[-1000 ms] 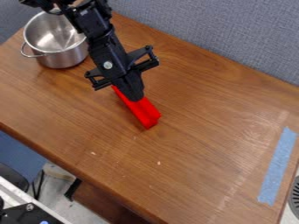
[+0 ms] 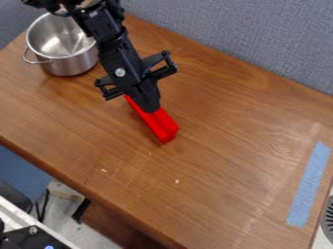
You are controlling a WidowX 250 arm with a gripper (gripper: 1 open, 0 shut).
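A red elongated block point(image 2: 162, 124) lies diagonally on the wooden table point(image 2: 221, 180) near its middle. The black gripper point(image 2: 146, 101) hangs directly over the upper end of the block and hides part of it. Its fingers point down; whether they touch the block or have anything between them is not visible.
A steel pot point(image 2: 56, 53) with a handle stands at the back left, behind the arm. A strip of blue tape point(image 2: 307, 183) runs along the right side of the table. The right and front of the tabletop are clear. The near left edge drops to the floor.
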